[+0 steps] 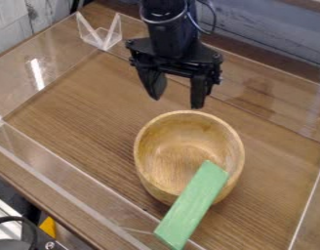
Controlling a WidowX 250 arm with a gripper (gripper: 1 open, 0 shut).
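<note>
My black gripper [178, 86] hangs in the upper middle of the camera view, open, its two fingers spread wide with nothing between them. It is above and behind a round wooden bowl [170, 146]. A long light-green block [191, 205] lies slanting over the bowl's front right, its near end reaching past the rim toward the bottom of the view.
The wooden tabletop [71, 117] is clear to the left and right of the bowl. Clear plastic pieces stand at the left and upper left edges. A dark cable lies in the bottom left corner, beside a yellow strip at the table's edge.
</note>
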